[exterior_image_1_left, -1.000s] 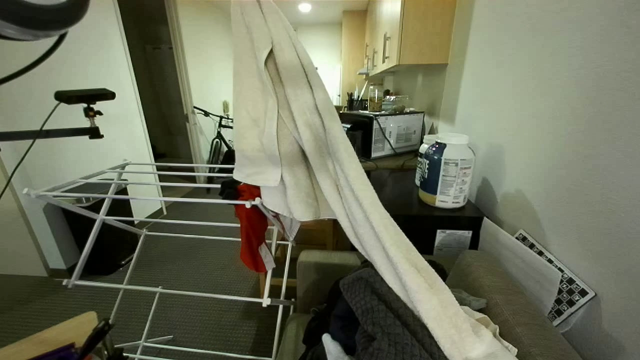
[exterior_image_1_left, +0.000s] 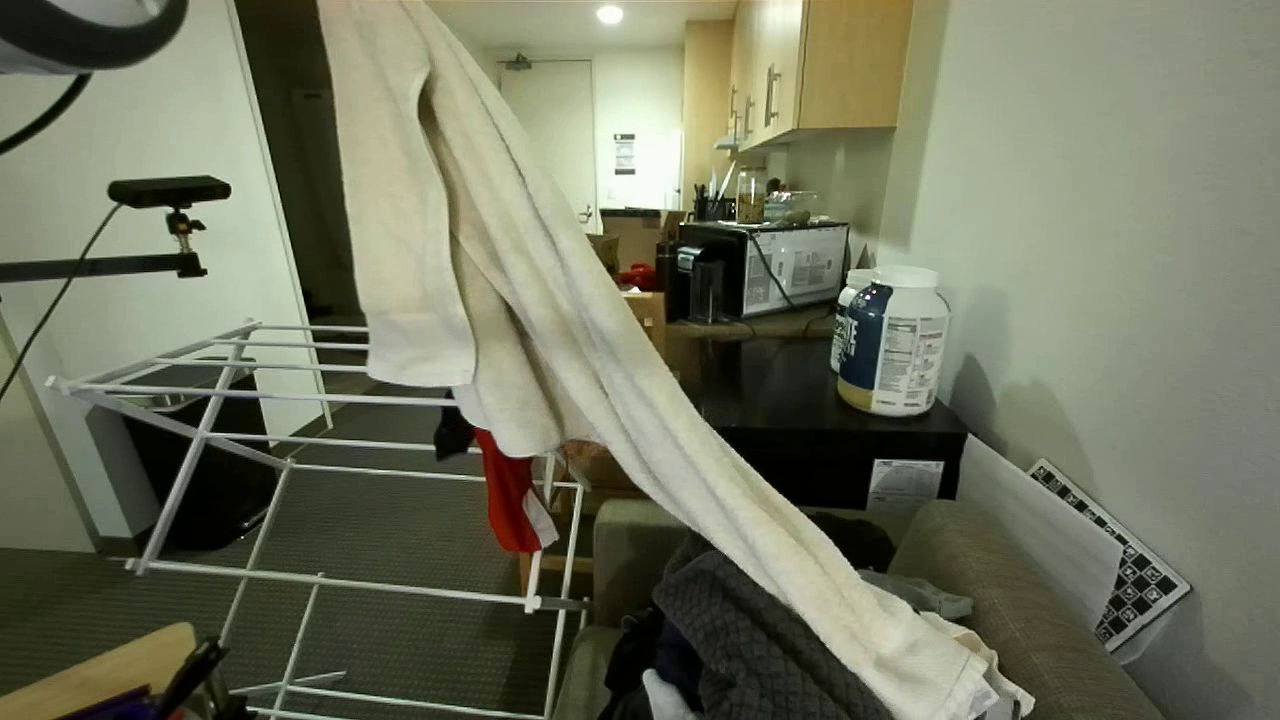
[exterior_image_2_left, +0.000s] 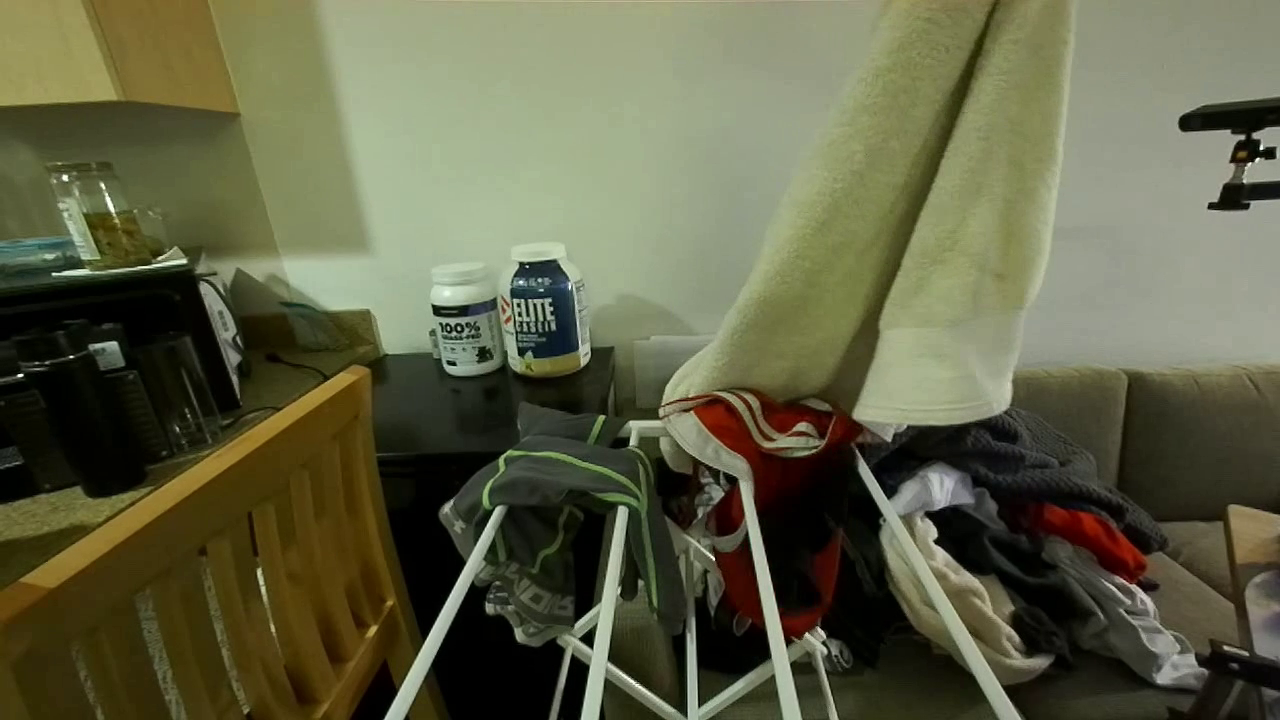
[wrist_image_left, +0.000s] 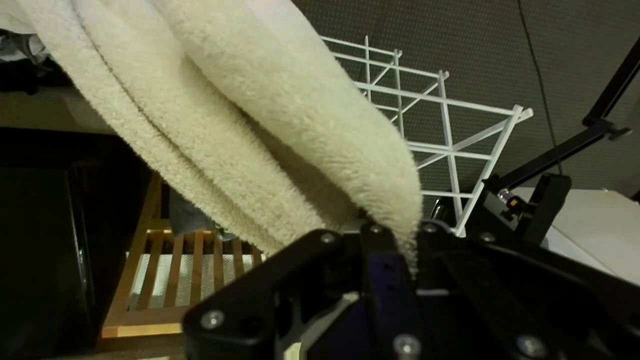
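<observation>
A long cream towel (exterior_image_1_left: 564, 300) hangs from above the top edge of exterior view 1 and slants down to the right onto the couch. In the wrist view my gripper is shut on a fold of this towel (wrist_image_left: 252, 114); the fingertips are partly covered by the cloth. Neither exterior view shows the gripper. The white drying rack (exterior_image_1_left: 348, 586) stands below, with the towel's hanging part in front of its right end. In exterior view 2 the towel (exterior_image_2_left: 912, 216) hangs beside the red garment (exterior_image_2_left: 780, 480) draped on the rack.
A dark grey garment (exterior_image_2_left: 552, 480) hangs on the rack's other side. The clothes pile (exterior_image_2_left: 1032, 540) lies on the couch (exterior_image_2_left: 1182, 444). Two tubs, one a blue-and-white tub (exterior_image_2_left: 546, 312), stand on the black cabinet. A wooden chair (exterior_image_2_left: 228, 516) is close by. The rack's left bars are bare.
In exterior view 1 the towel's upper part has swung left, over the rack's right end. Its lower end has slid up and left across the couch, and its tip now shows.
</observation>
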